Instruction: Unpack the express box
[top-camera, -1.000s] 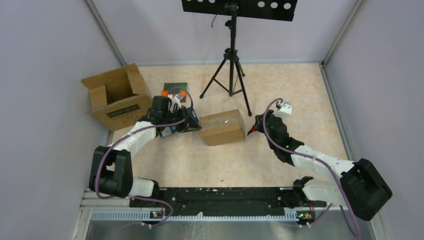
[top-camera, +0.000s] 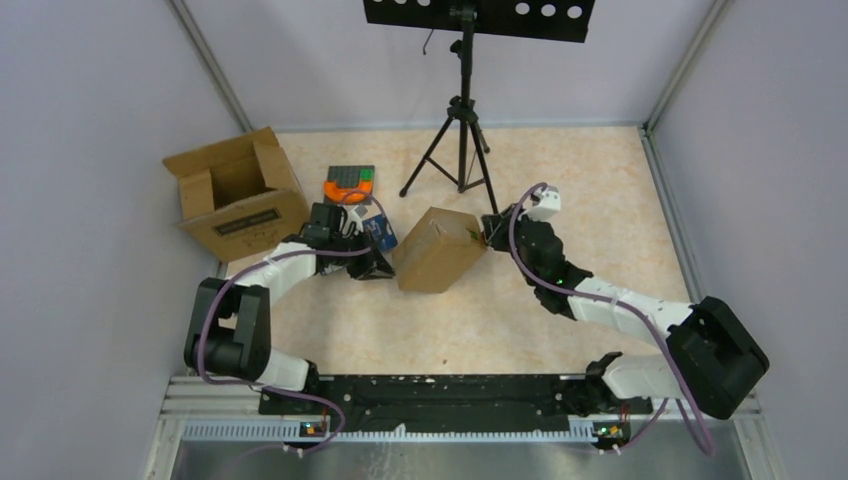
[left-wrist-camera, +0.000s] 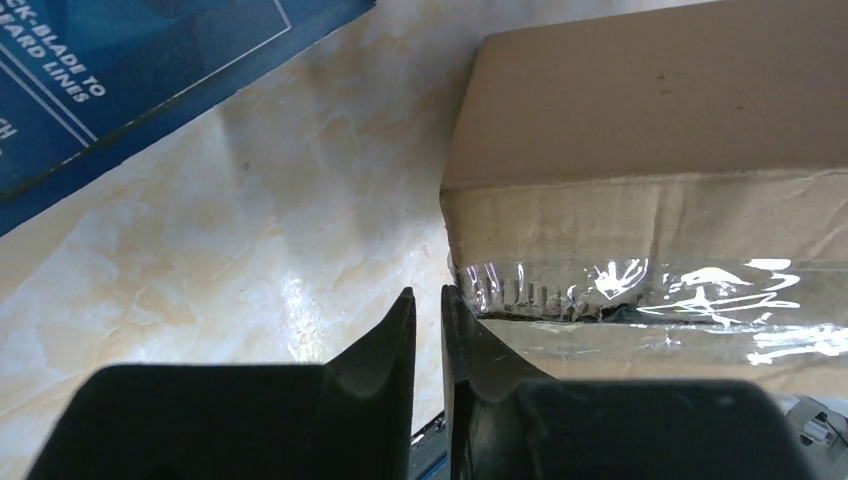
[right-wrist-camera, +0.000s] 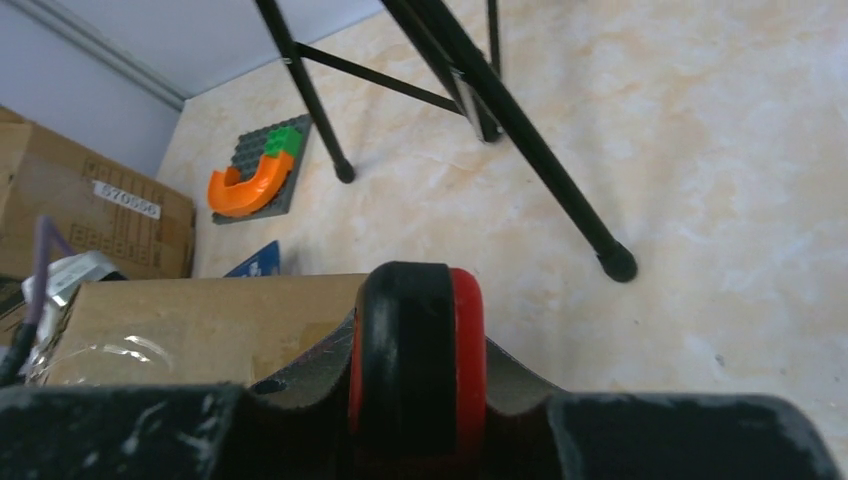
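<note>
A taped brown cardboard box (top-camera: 437, 252) stands tilted on the floor between both arms. My right gripper is shut on a red-and-black tool (right-wrist-camera: 408, 345), up against the box's right end; the tool's tip is hidden. At the box's left end is my left gripper, its fingertips close together with a narrow gap. Floor shows through that gap, and the right-hand fingertip meets the box's corner beside the clear tape (left-wrist-camera: 700, 300). A dark slit runs along the tape there. Whether the left fingers pinch anything cannot be made out.
An open, larger cardboard box (top-camera: 250, 220) sits at the back left. Near it lie a grey board (top-camera: 350, 178) with orange and green pieces and a blue package (top-camera: 380, 232). A black tripod (top-camera: 463, 115) stands behind. Floor at the right is clear.
The box has gone from lying flat to tilted, turning between the arms. My right gripper has moved left against its end. The left gripper has shifted slightly left and toward the front.
</note>
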